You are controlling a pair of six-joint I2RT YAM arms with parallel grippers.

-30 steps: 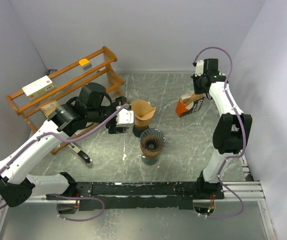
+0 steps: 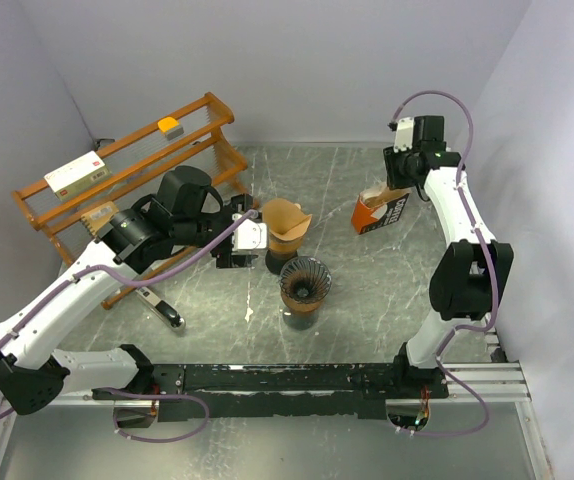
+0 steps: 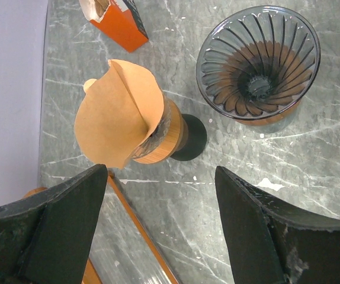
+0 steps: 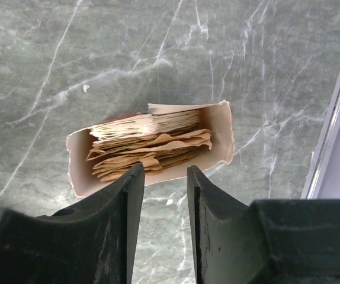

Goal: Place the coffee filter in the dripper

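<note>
An orange box of paper filters (image 2: 372,215) stands at the back right; the right wrist view shows folded brown and white filters (image 4: 149,142) inside. My right gripper is just over the box, fingers part open, with nothing seen between them. A cone of filter paper (image 3: 116,115) sits in a holder left of the centre. The ribbed dark dripper (image 2: 305,285) stands in front of it on a stand. My left gripper hangs over the table beside these, open, with nothing between its fingers.
A wooden rack (image 2: 127,170) with small boxes fills the left, and a slim metal tool (image 2: 157,305) lies in front of it. The table is clear between the dripper and the right edge.
My right arm has shifted slightly to the right above the filter box over the last second. The left arm and the objects look unchanged.
</note>
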